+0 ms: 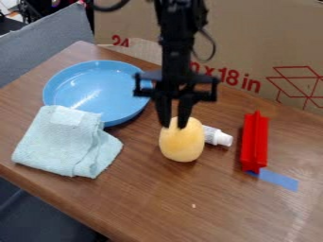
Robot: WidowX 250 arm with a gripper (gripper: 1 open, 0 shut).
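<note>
The black gripper (175, 111) hangs over a round yellow object (180, 146) in the middle of the table, its fingertips down at the top of it; whether it touches cannot be told. A white tube (217, 137) lies just behind and right of the yellow object, partly hidden by it. A blue plate (85, 87) is at the left, with a folded light cloth (66, 144) in front of it. A red bar-shaped object (254, 142) lies at the right.
A cardboard panel (271, 47) stands along the back. Blue tape (280, 180) is on the table at the right. The front of the wooden table (190, 208) is clear.
</note>
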